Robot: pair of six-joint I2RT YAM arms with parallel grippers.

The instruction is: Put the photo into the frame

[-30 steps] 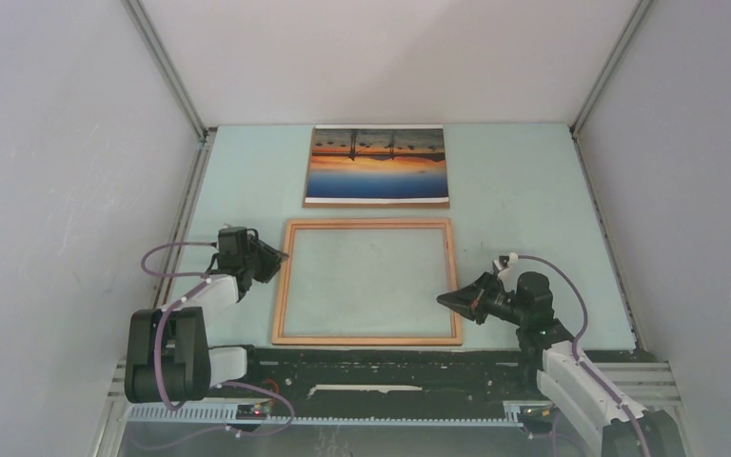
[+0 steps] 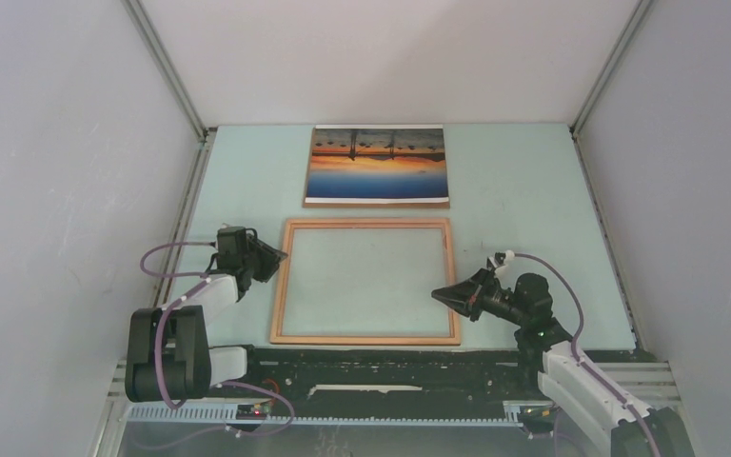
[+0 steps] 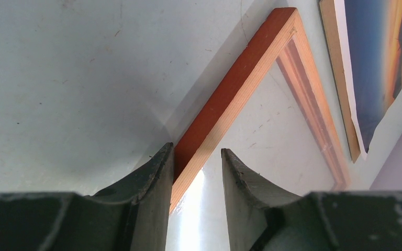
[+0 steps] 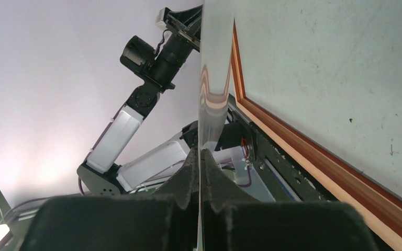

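Note:
The wooden frame [image 2: 371, 340] lies on the table between the arms. My left gripper straddles its left rail, shut on it, one finger against the outer side and the other over the inside. The right gripper, shut over the frame's right side, pinches a thin clear sheet [image 4: 214, 112], seen almost edge-on in the right wrist view and mirroring the wood. From above, the sheet's outline hardly shows. The photo [image 2: 378, 176], a sunset with a bridge, rests on a brown backing board [image 2: 376, 204] behind the frame.
Bare table [image 2: 533, 181] stretches to the right of the photo and along the left. A dark strip with a metal rail [image 2: 362, 421] runs along the front, close to the frame's near rail. Walls close in both sides.
The right gripper has shifted slightly left, over the frame. The frame's near edge sits a hair further left. The left arm and the photo have stayed put.

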